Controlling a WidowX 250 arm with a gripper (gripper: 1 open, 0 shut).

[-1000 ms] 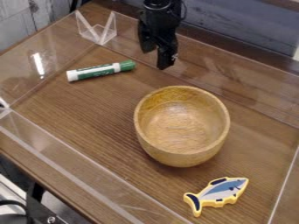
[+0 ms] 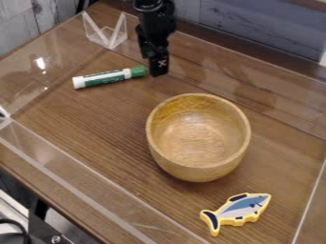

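Note:
My black gripper [image 2: 155, 59] hangs at the back centre of the table, open, just above and beside the right end of a green and white cylinder [image 2: 110, 77], which lies on the wood. Whether it touches the cylinder I cannot tell. A round wooden bowl [image 2: 197, 136] sits at the centre right, and a yellow and blue fish toy [image 2: 234, 211] lies at the front right.
The wooden table [image 2: 90, 152] has free room at the left and front left, and at the back right. Clear plastic fixtures stand at the back left and the left edge.
My gripper has moved left and down, closer to the right end of the green cylinder. The bowl, fish and cylinder look unmoved.

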